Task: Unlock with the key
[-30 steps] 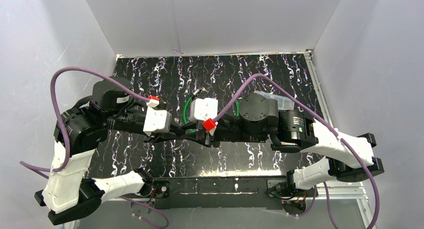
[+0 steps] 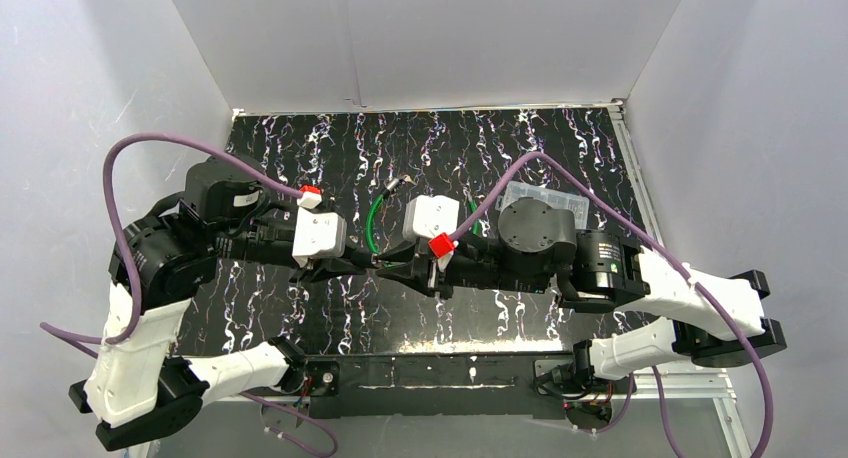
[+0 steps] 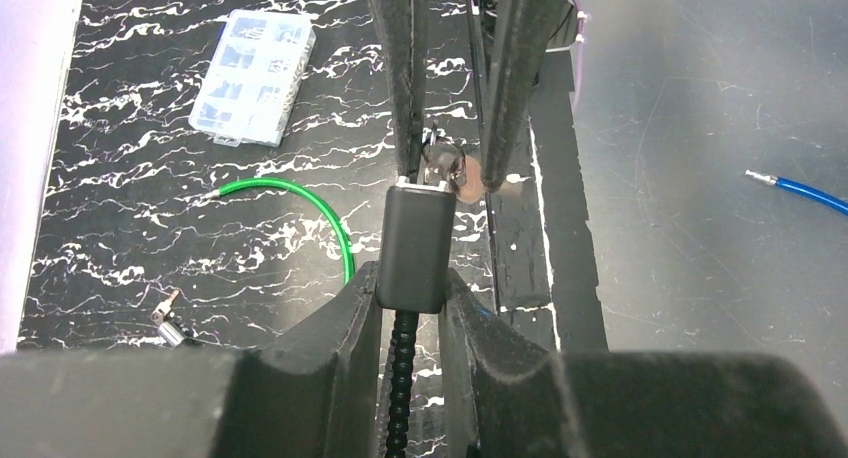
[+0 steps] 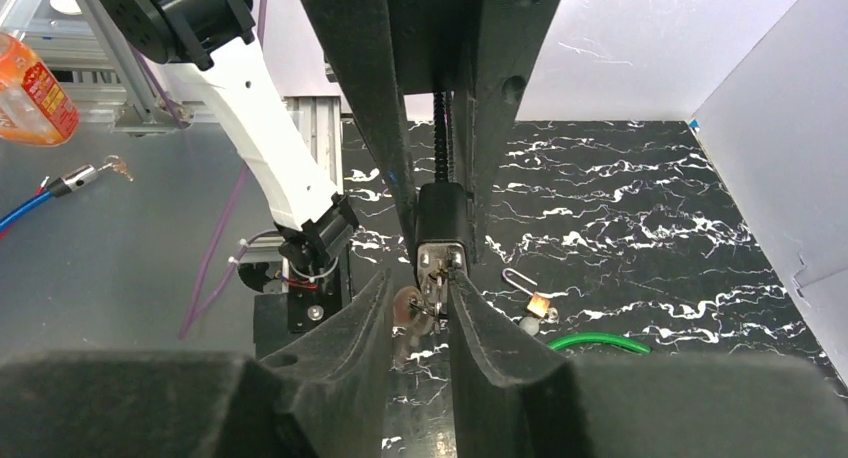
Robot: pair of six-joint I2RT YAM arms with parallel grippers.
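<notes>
A black lock body (image 3: 415,248) with a dark segmented cable (image 3: 400,378) is pinched in my left gripper, which is shut on it. At the lock's metal end (image 4: 440,263) hangs a small, blurred bunch of keys (image 3: 443,166). My right gripper faces that end, its fingers apart on either side of the keys; whether either finger touches them I cannot tell. From above, the left gripper (image 2: 369,261) and right gripper (image 2: 385,264) meet nearly tip to tip, hiding the lock.
A green cable lock (image 2: 372,223) lies on the black marbled table behind the grippers. A clear compartment box (image 3: 252,75) stands to the right on the table. The right wrist view also shows a brass padlock (image 4: 538,305) and, off the table, a blue cable lock (image 4: 75,181).
One second ago my right gripper was close against the left one. It then stood a little to the left, closer to the left gripper, and has now moved right. My left arm has barely moved.
</notes>
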